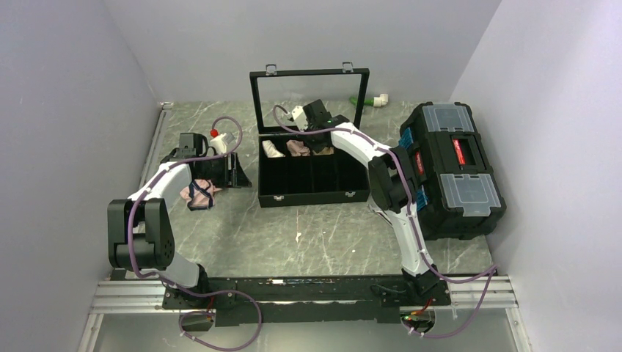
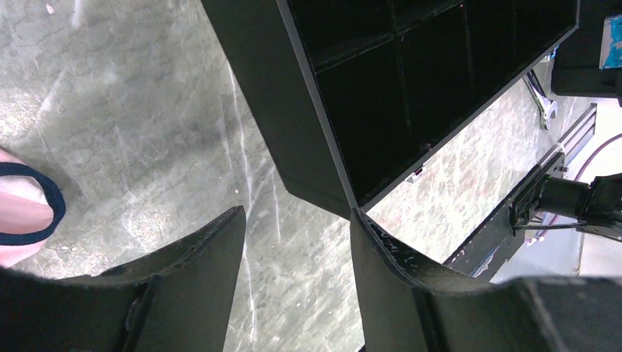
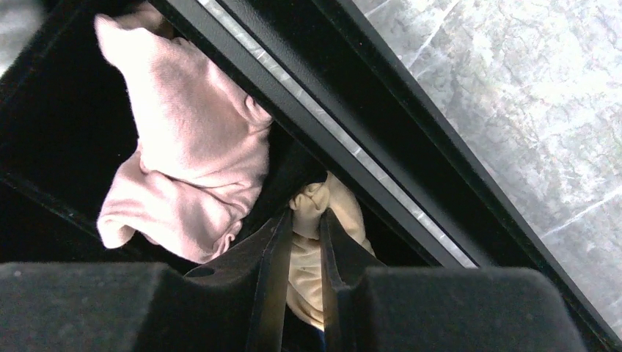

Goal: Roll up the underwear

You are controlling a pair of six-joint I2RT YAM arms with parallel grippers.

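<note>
A beige rolled underwear (image 3: 306,275) lies in a compartment at the back of the black box (image 1: 304,199). My right gripper is shut on a bunched fold at its upper end. Beside it, in the neighbouring compartment, rests a pink rolled piece (image 3: 194,125), and a white one (image 1: 272,149) is further left. Pink underwear with dark blue trim (image 1: 199,195) lies on the table at the left, partly hidden under the left arm. Just left of the box, my left gripper stands open and empty, with the box's corner beyond its fingertips.
The box's raised lid (image 1: 309,72) stands behind the right gripper. A black toolbox (image 1: 459,167) fills the right side of the table. A green and white object (image 1: 380,100) lies behind the lid. Bare table stretches in front of the box.
</note>
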